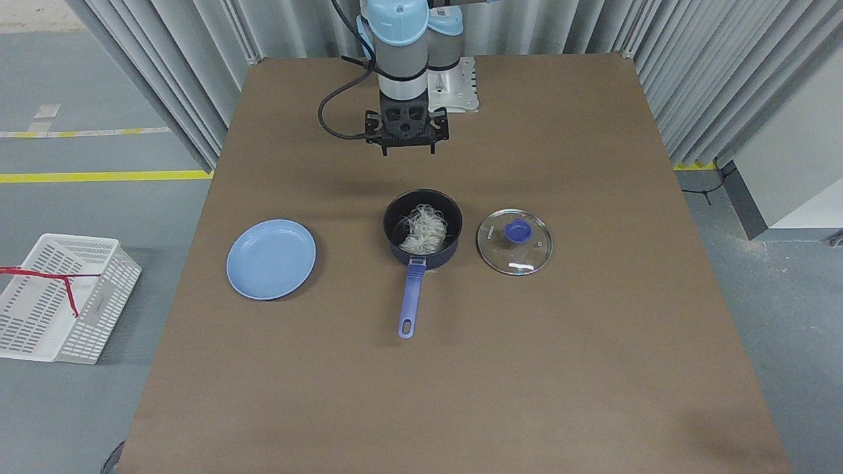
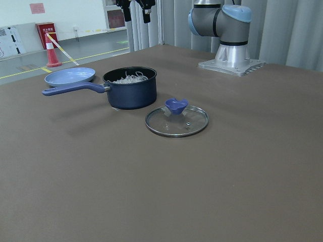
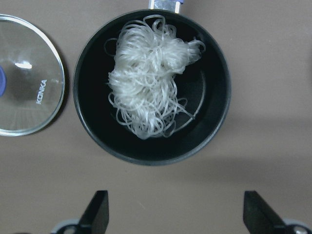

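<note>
A dark pot (image 1: 395, 237) with a blue handle (image 1: 407, 308) sits mid-table, white noodles (image 1: 425, 229) heaped inside it, as also seen from above in the wrist view (image 3: 148, 73). To its right lies a glass lid (image 1: 500, 249) with a blue knob; to its left, a light blue plate (image 1: 271, 259), empty. My gripper (image 1: 408, 149) hangs above and behind the pot, its two fingers standing apart, open, with nothing between them in the wrist view.
The brown table (image 1: 442, 395) is clear around these three things, especially at the front. A white plastic basket (image 1: 95, 320) stands on the floor off the table's left. Grey curtains line the back.
</note>
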